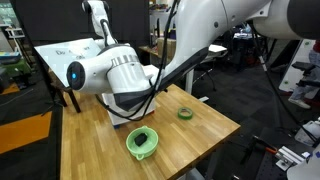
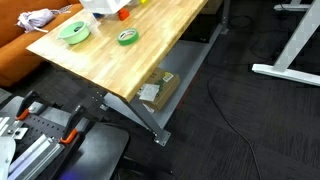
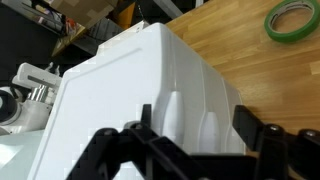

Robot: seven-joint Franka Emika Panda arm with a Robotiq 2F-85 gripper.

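Observation:
A white box-like unit [image 3: 115, 85] with rounded upright handles on its front fills much of the wrist view. My gripper is at this front, its dark fingers [image 3: 268, 150] apart on either side of the handles. Whether the fingers touch a handle cannot be told. In exterior view 1 the unit [image 1: 128, 108] stands on the wooden table, partly behind the arm, and the gripper itself is hidden there. Only a corner of the unit [image 2: 107, 5] shows at the top of exterior view 2.
A green bowl [image 1: 142, 143] with something dark inside stands near the table's front. Farther right lies a roll of green tape [image 1: 185, 114], also visible in the wrist view. Small red and yellow items sit by the unit in exterior view 2. Bare table surrounds the tape.

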